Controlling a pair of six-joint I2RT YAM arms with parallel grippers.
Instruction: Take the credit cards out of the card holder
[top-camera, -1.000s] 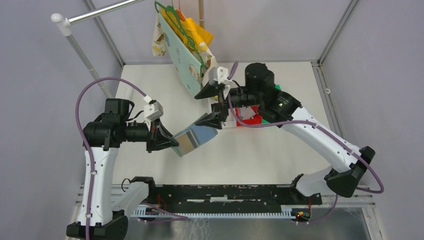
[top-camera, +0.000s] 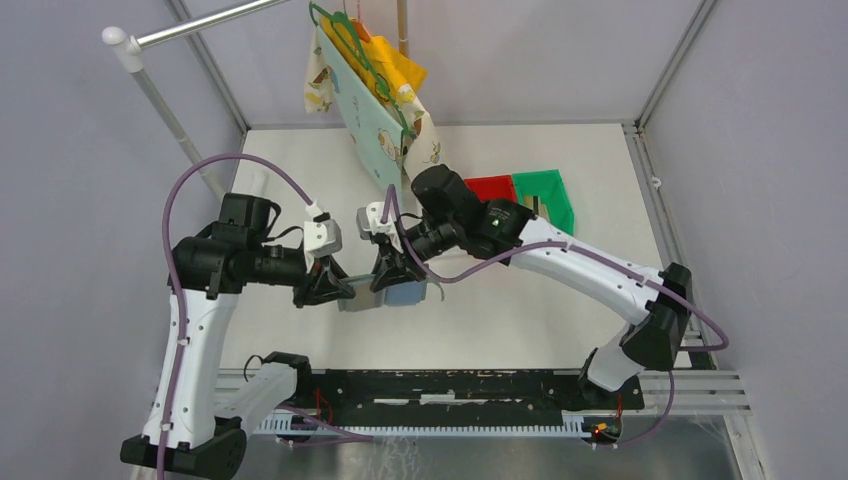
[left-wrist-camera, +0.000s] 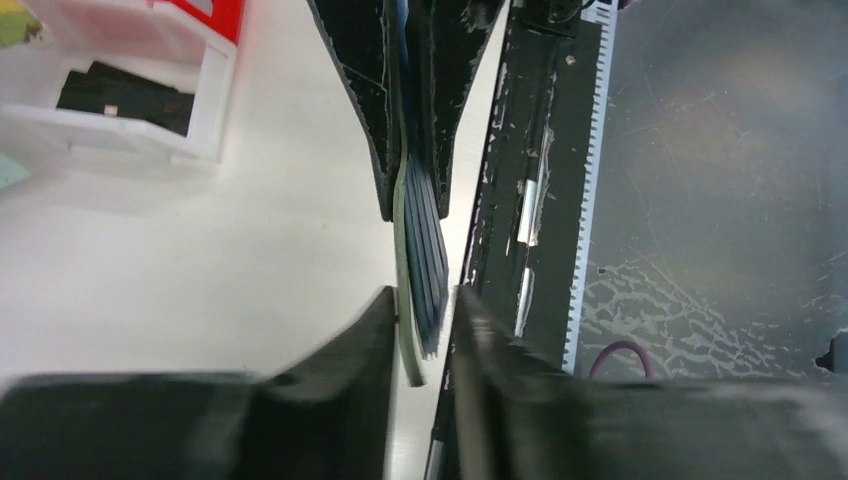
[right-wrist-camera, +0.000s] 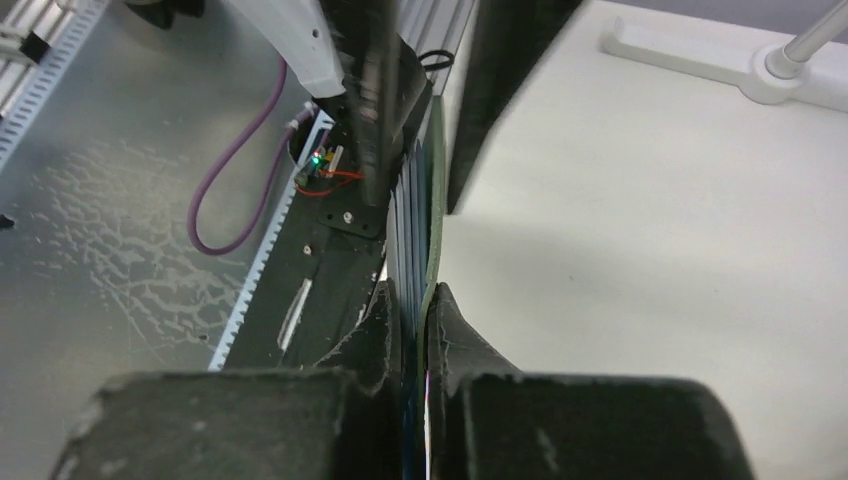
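The card holder (top-camera: 402, 294) with its stack of cards (left-wrist-camera: 425, 250) is upright between my grippers at the middle of the table. My right gripper (top-camera: 385, 275) is shut on it, the layered cards and a greenish flap between the fingers. My left gripper (top-camera: 330, 285) is at the other end, its blurred fingers slightly apart on either side of the holder's end; whether they touch it is unclear. In the right wrist view the left gripper's fingers stand apart around the top of the stack.
Behind are a red bin (top-camera: 488, 188), a green bin (top-camera: 545, 195) and a white box (left-wrist-camera: 200, 120) with dark items. Clothes (top-camera: 365, 110) hang from a rack at the back. The front and right of the table are clear.
My right gripper has come down and leftward onto the holder and shut on it. The holder now stands more on edge. My left gripper's fingers have loosened; its arm has shifted slightly.
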